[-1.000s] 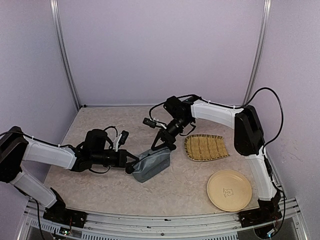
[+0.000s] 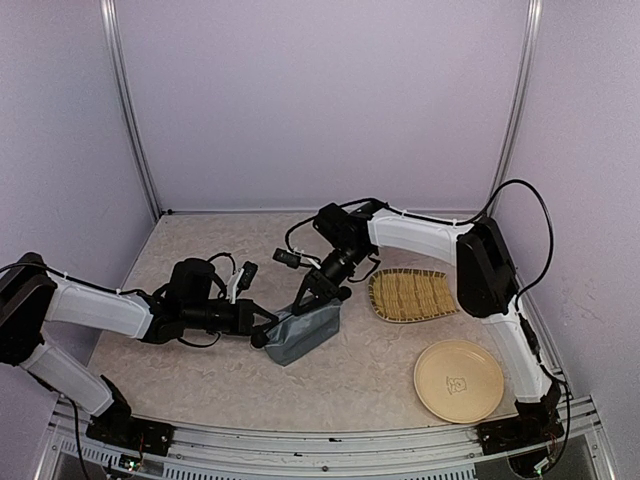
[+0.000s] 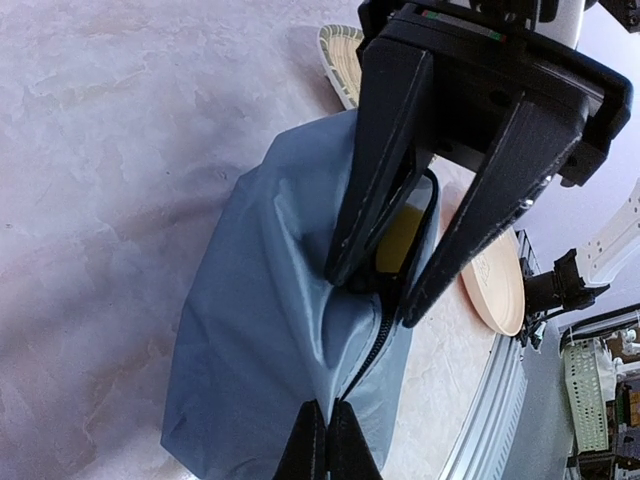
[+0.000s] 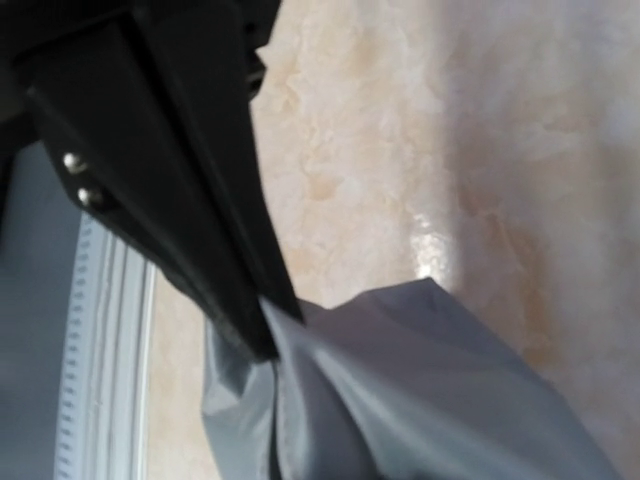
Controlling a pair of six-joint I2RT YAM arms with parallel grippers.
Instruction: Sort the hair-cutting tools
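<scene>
A grey zippered pouch stands in the middle of the table between both grippers. In the left wrist view my left gripper is shut on the end of the pouch by its zipper. My right gripper reaches over the pouch's open top, its fingers part open along the zipper; something yellow shows inside between them. In the right wrist view my left gripper's shut fingers pinch the folded grey fabric.
A woven bamboo tray lies at the right behind a round beige plate at the front right. The table's left and rear areas are clear.
My right arm has moved left and slightly down over the pouch. My left arm and the pouch are where they were.
</scene>
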